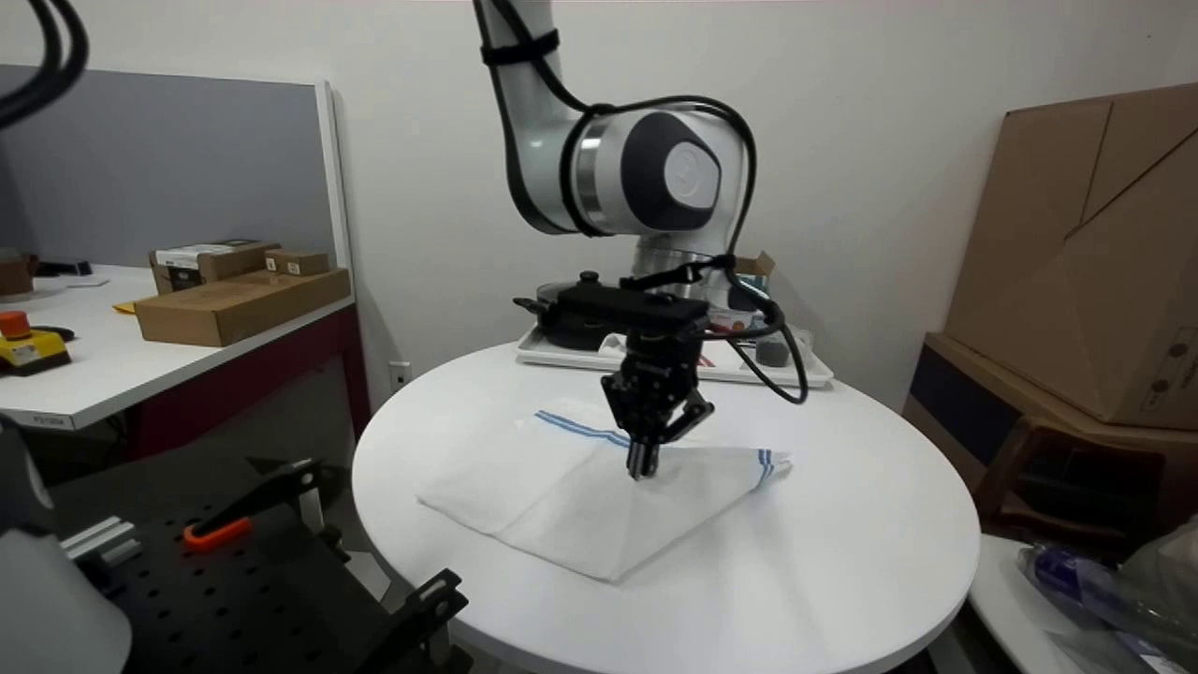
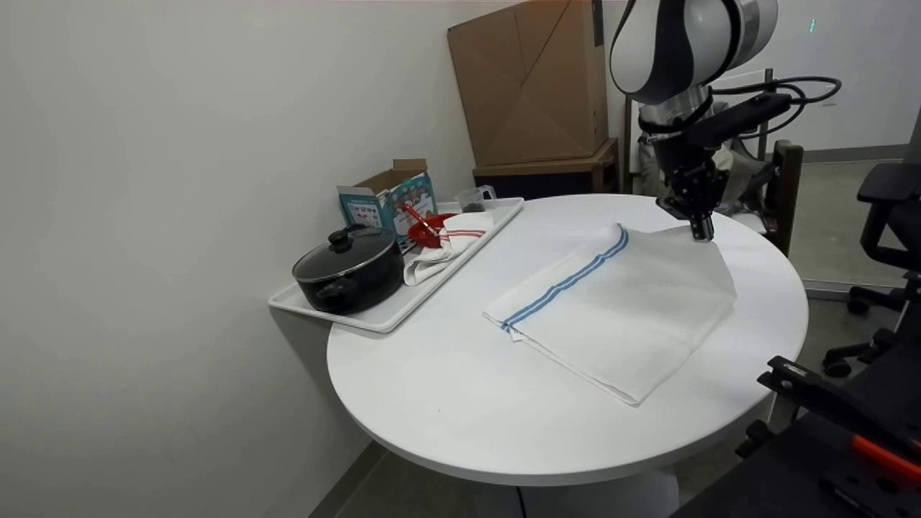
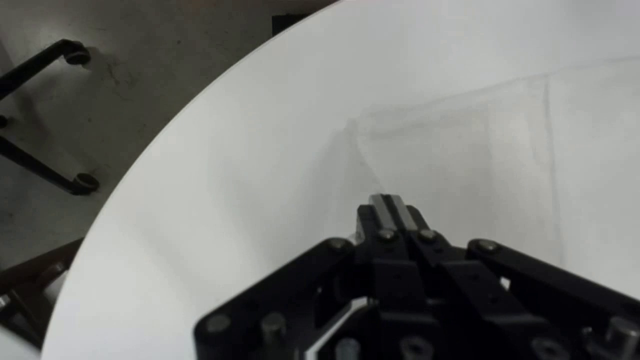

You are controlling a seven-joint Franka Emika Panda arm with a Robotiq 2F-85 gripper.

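A white towel [image 1: 562, 494] with blue stripes lies across the round table, its near-right portion turned back over the rest. My gripper [image 1: 642, 461] is at its raised edge, shut on a thin piece of the cloth. In the second exterior view the towel [image 2: 639, 302] rises to the fingertips of my gripper [image 2: 702, 228]. The wrist view shows my gripper with its fingers pressed together, and folded cloth [image 3: 456, 156] beneath and ahead. The pinched bit of cloth is mostly hidden there.
At the back of the round table [image 2: 432, 406], a white tray [image 2: 384, 321] holds a lidded black pot [image 2: 350, 272], a red-striped cloth [image 2: 445, 250] and a box [image 2: 406, 203]. Bare tabletop surrounds the towel.
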